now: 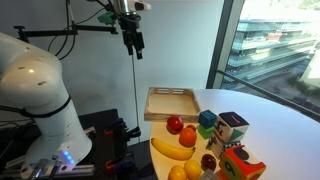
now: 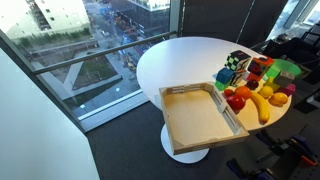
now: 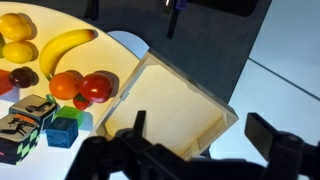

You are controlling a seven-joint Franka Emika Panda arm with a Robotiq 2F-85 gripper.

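Observation:
My gripper [image 1: 133, 46] hangs high at the upper left in exterior view 1, above and away from the table. Its two dark fingers are spread wide apart in the wrist view, nothing visible between them, so it is open. Below lies an empty, shallow wooden tray [image 3: 165, 105], also plain in exterior view 2 [image 2: 200, 116]. Beside the tray are a red apple or tomato [image 3: 96, 87], a smaller round orange-red fruit [image 3: 66, 85] and a yellow banana [image 3: 66, 46]. A blue cube [image 3: 62, 131] stands near them.
Yellow-orange fruits [image 1: 178, 173], a dark round fruit [image 1: 208, 161], a patterned block [image 1: 231, 127] and a red block [image 1: 240, 163] crowd the table's near side. The white table [image 2: 180, 62] has bare room beyond the tray. A large window stands behind.

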